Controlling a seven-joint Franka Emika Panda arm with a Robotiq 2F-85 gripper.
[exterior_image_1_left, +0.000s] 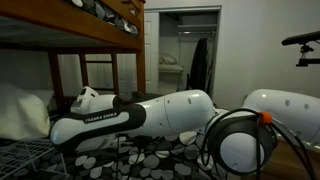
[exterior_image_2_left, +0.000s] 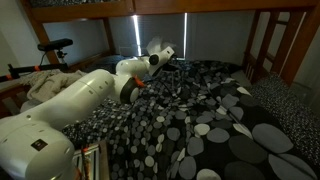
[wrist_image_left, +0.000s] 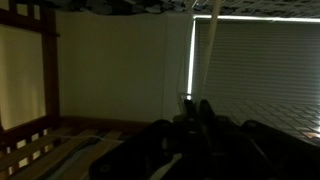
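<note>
In the wrist view my gripper is dark, with its fingertips close together. A thin pale strip runs upward from between the fingertips, and the gripper looks shut on it. What the strip belongs to cannot be made out. In exterior view 2 the arm reaches to the back of the bed, where a whitish thing shows close to the gripper end. A white, soft-looking thing is at the left edge of exterior view 1. From that side the arm hides the fingers.
A bed with a dark, round-patterned cover fills the space below the arm. A white wire rack stands at the left. Overhead is the wooden upper bunk, with a ladder behind. The bed's front half is clear.
</note>
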